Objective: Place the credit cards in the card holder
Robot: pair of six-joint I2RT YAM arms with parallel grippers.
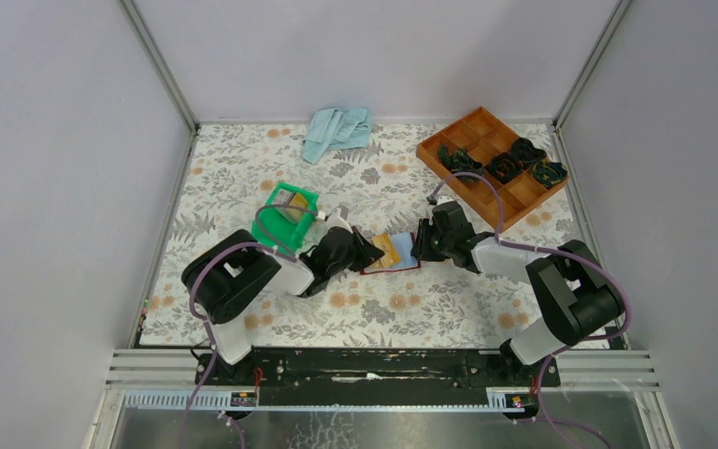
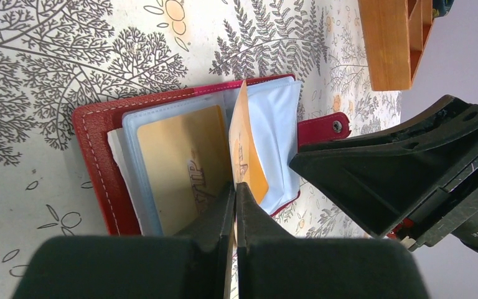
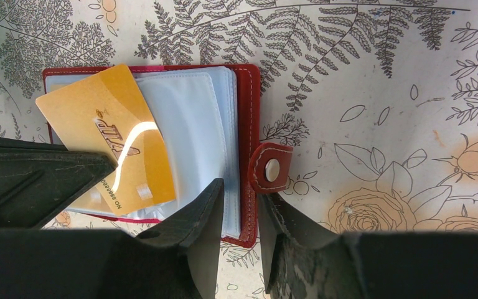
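Note:
A red card holder with clear blue-white sleeves lies open between my grippers, a gold card seated in one sleeve in the left wrist view. An orange card (image 3: 109,124) stands tilted over the sleeves, its edge at the fingertips of my left gripper, which is shut on it. My right gripper is at the holder's right edge, by the snap tab (image 3: 272,159), its fingers part open around that edge.
A green tray (image 1: 268,226) with cards sits left. A wooden divided box (image 1: 481,126) with dark bundles is back right. A blue cloth (image 1: 337,128) lies at the back.

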